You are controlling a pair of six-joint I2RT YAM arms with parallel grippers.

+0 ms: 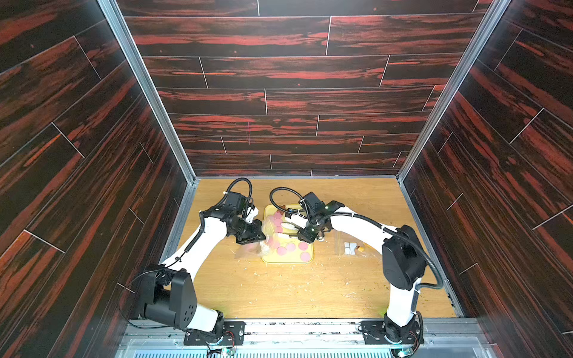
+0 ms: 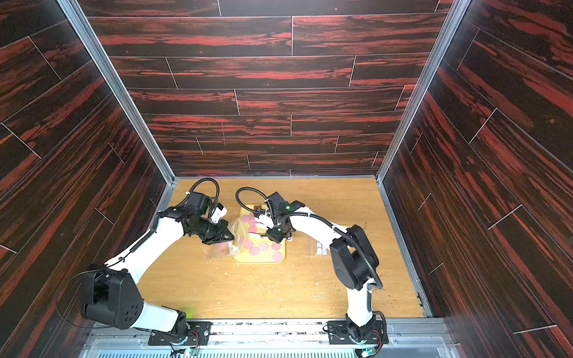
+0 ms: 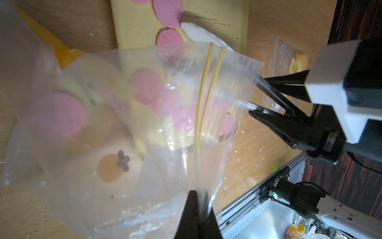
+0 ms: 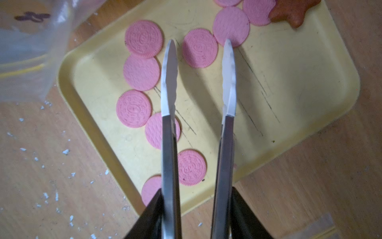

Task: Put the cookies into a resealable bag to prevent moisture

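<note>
Several pink round cookies (image 4: 199,47) lie on a yellow tray (image 4: 330,75). A clear resealable bag (image 3: 159,131) with yellow zip lines hangs beside the tray's left side, its edge pinched in my shut left gripper. Through the bag's plastic shows another pink cookie (image 3: 59,113); whether it lies inside is hard to tell. My right gripper is shut around metal tongs (image 4: 170,79) with white tips. Those tips stand apart above the tray, on either side of one cookie, with nothing clamped between them.
A brown star-shaped piece (image 4: 294,10) sits at the tray's far corner. Right of the tray lies another clear bag (image 3: 282,59) with something yellow in it. Pale crumbs dot the table (image 1: 298,292), whose front area is otherwise clear.
</note>
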